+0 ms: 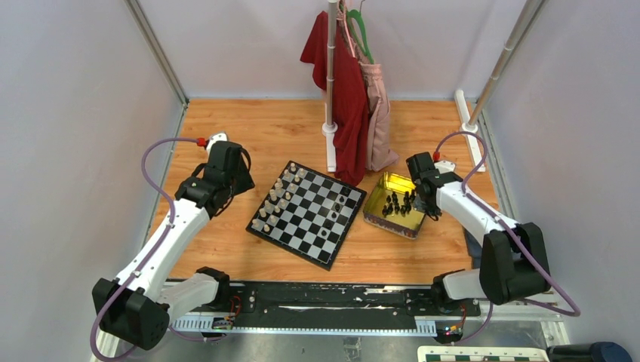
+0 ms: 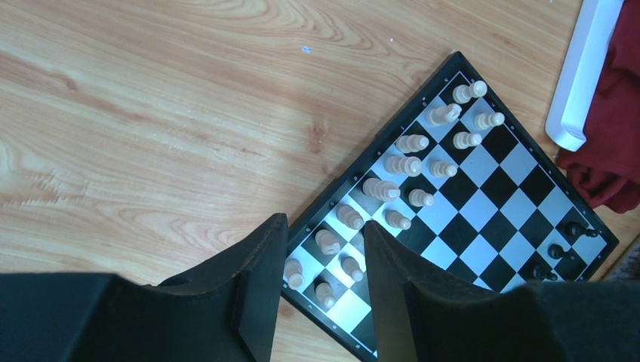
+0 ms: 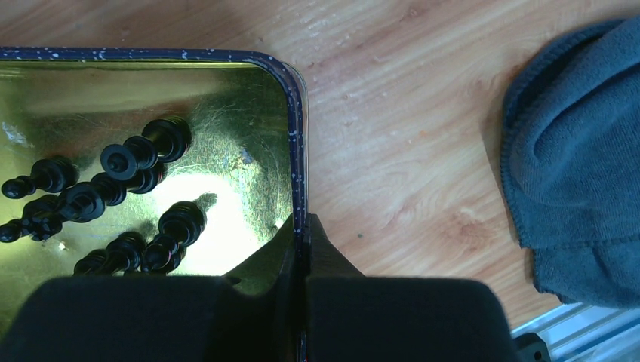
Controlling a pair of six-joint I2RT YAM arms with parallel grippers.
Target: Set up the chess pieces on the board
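The chessboard (image 1: 332, 256) lies turned at an angle in the middle of the table. White pieces (image 2: 381, 189) stand in two rows along its left side, and several black pawns (image 2: 556, 251) are at the opposite side. More black pieces (image 3: 181, 220) lie in a gold tin (image 3: 296, 162) to the board's right. My right gripper is shut on the tin's wall, one finger inside and one outside. Left of the board, my left gripper hangs above the table, open, nothing between its fingers.
A clothes rail with a red garment (image 1: 343, 113) and pink trousers (image 1: 380, 113) stands behind the board. A blue cloth (image 3: 581, 166) lies right of the tin. Bare table shows left of the board and in front of the tin.
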